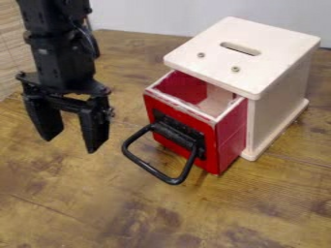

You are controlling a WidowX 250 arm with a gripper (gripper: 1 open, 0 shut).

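Observation:
My gripper (70,126) hangs over the table at the left, fingers apart with nothing visible between them. To its right stands a white wooden cabinet (278,107) with a slot in its top. Its red drawer (226,140) is pulled out toward the front left, and the part of its inside that shows is bare. A black loop handle (162,174) juts from the drawer's front, to the right of my gripper and apart from it.
The wooden table (130,218) is clear in front and behind my gripper. A pale woven surface (11,58) shows at the left edge.

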